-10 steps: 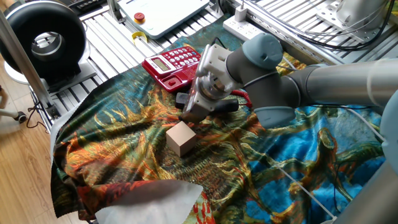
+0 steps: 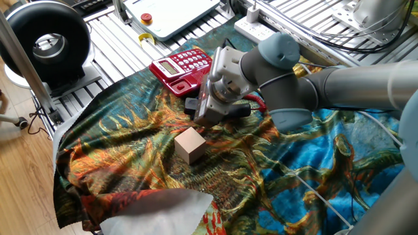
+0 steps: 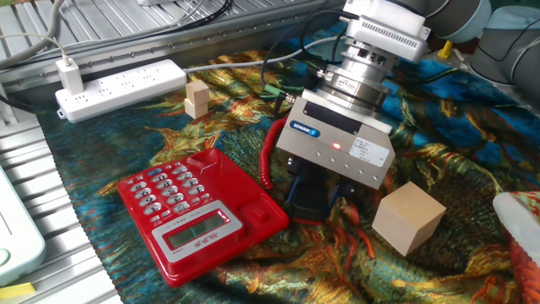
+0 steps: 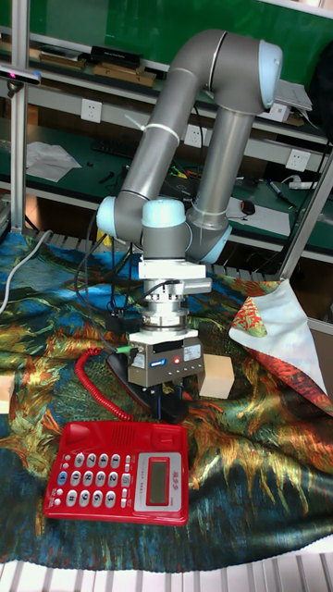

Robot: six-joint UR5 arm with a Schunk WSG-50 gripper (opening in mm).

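The red telephone base (image 3: pixel 202 215) lies on the patterned cloth, its cradle empty. Its dark handset (image 4: pixel 135 383) rests beside the base, joined to it by a coiled red cord (image 3: pixel 268 156). My gripper (image 3: pixel 318 190) points down over the middle of the handset, with its dark fingers low around it. In exterior view 1, the handset's ends (image 2: pixel 239 111) stick out on both sides beneath the gripper body. The fingertips are mostly hidden against the dark handset, so contact cannot be made out.
A wooden cube (image 3: pixel 409 219) sits close beside the gripper. Two small stacked blocks (image 3: pixel 196 100) stand near a white power strip (image 3: pixel 126 90). A folded cloth corner (image 2: pixel 160 214) shows its pale underside. Open cloth lies left of the cube in exterior view 1.
Over the last second my gripper has turned and shifted slightly over the handset, with a small movement of the arm. The telephone base and cube have stayed in place.
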